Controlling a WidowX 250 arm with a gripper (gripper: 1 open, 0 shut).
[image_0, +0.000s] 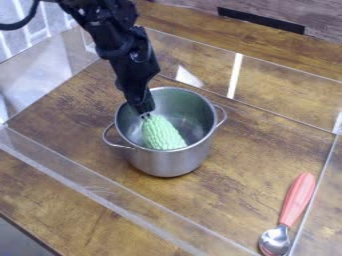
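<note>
A steel pot with two loop handles stands on the wooden table, and a pale green, bumpy corn-like object lies tilted inside it. My black gripper reaches down from the upper left into the pot's left part, its tips at or just above the upper end of the green object. The gripper looks shut; whether it touches the object is unclear.
An ice-cream scoop with a pink handle lies at the right. Clear plastic strips border the work area on the wooden table. The table left of the pot is free.
</note>
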